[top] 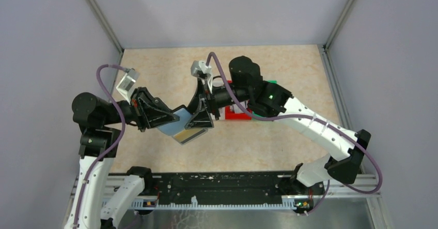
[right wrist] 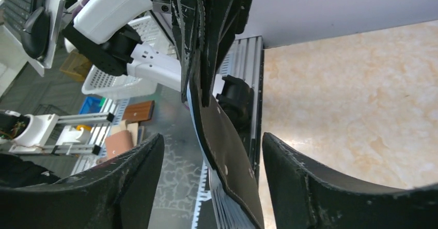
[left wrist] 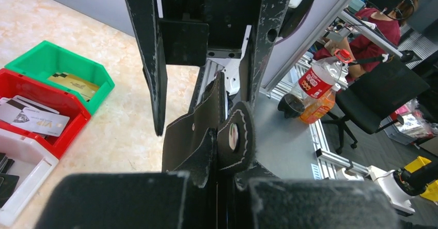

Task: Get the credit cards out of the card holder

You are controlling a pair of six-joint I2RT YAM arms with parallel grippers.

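My left gripper (top: 171, 116) is shut on the dark card holder (left wrist: 190, 136), held open above the table, its pale inner side with a gold band (top: 181, 126) facing up in the top view. My right gripper (top: 198, 116) stands part open at the holder's upper right, its fingers on either side of it in the right wrist view, where pale layers (right wrist: 223, 205) show along the holder's edge. Whether those fingers touch it cannot be told.
A white bin (left wrist: 31, 182), a red bin (left wrist: 67, 132) with cards and a green bin (left wrist: 100, 87) with gold cards stand at the back right, partly under my right arm. The front of the table (top: 258, 146) is clear.
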